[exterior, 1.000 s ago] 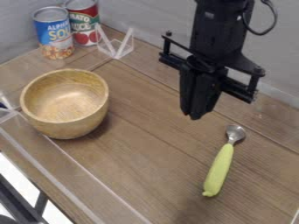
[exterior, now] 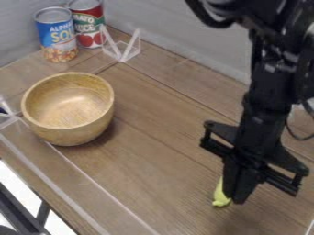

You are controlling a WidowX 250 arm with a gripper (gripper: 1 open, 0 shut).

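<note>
My black gripper (exterior: pixel 238 180) is low over the right part of the wooden table, directly on top of a utensil with a pale yellow-green handle (exterior: pixel 221 196). Only the handle's lower end shows below it; the rest, with the metal head, is hidden behind the gripper. The fingertips look close together, but I cannot see whether anything sits between them.
A wooden bowl (exterior: pixel 68 106) stands on the left. Two cans, one blue (exterior: pixel 59 39) and one red (exterior: pixel 87 27), stand at the back left corner beside a clear plastic bracket. The table between bowl and gripper is clear.
The gripper has come down and forward from above the table's back to over the utensil, now covering most of it. The bowl and cans are unchanged.
</note>
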